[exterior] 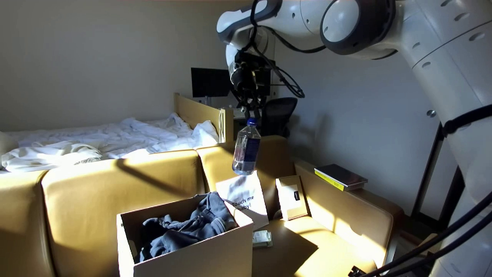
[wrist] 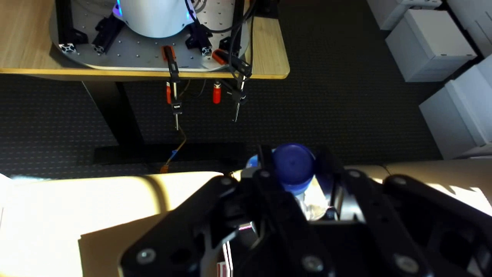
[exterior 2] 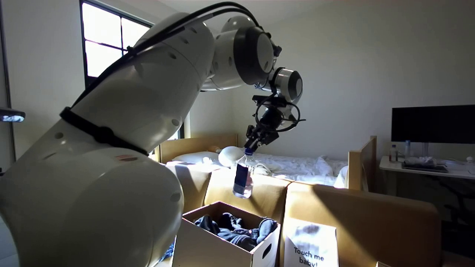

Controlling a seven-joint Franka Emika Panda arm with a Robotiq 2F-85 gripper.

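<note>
A clear plastic bottle (exterior: 246,148) with a blue cap and dark blue label hangs in the air, slightly tilted, in front of the sofa back. My gripper (exterior: 251,113) is shut on its cap, above the sofa. In the second exterior view the bottle (exterior 2: 243,177) hangs over the far part of the open box, below the gripper (exterior 2: 249,147). From the wrist, the blue cap (wrist: 293,167) shows between the fingers of my gripper; most of the bottle's body is hidden beneath it.
An open cardboard box (exterior: 193,254) holding dark clothing (exterior: 186,231) stands on the tan sofa (exterior: 124,184). A "Touch me baby!" sign (exterior: 249,196) and a small framed card (exterior: 291,197) lean nearby. A dark book (exterior: 341,175) lies on the armrest. The air around the bottle is clear.
</note>
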